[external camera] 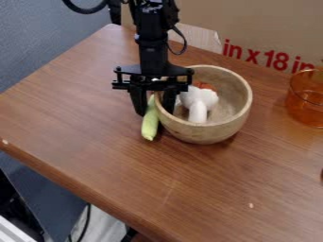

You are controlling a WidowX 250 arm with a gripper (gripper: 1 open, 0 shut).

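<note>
The black gripper [151, 95] reaches down at the left rim of a wooden bowl [228, 121]. A pale green corn-like vegetable [150, 123] lies on the table just left of the bowl, its upper end under the gripper. Whether the fingers are shut on it cannot be seen. Inside the bowl is a white mushroom-like object [198, 106], with something orange-red behind it.
An orange translucent container [305, 104] stands at the right. A cardboard box [271, 33] is at the back. The wooden table [101, 165] is clear to the left and front, with its edge at the lower left.
</note>
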